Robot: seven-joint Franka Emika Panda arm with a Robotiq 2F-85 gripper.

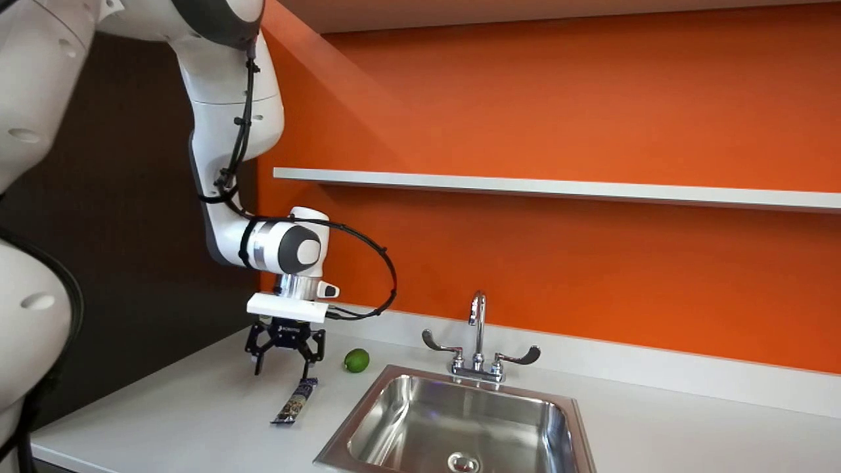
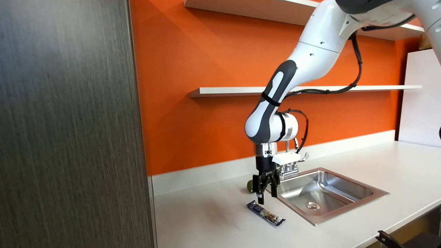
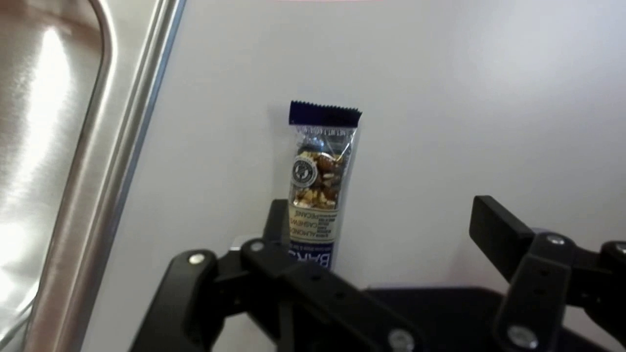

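Observation:
A nut bar [image 1: 295, 401] in a dark blue and clear wrapper lies flat on the counter, left of the sink. In exterior view 1 my gripper [image 1: 282, 373] is above its far end, fingers wide apart. Nothing sits between the fingers. Seen from the wrist, one finger [image 3: 277, 221] overlaps the left edge of the bar [image 3: 320, 182], while the other finger [image 3: 496, 234] is well off to the right over bare counter. The bar's lower end is hidden behind the gripper. A green lime [image 1: 356, 360] rests on the counter right of the gripper.
The steel sink [image 1: 370, 410] is set into the counter to the right, with a faucet [image 1: 479, 331] behind it. A white shelf [image 1: 552, 186] runs along the orange wall. A dark panel [image 2: 70, 124] stands on the left. The counter left of the bar is clear.

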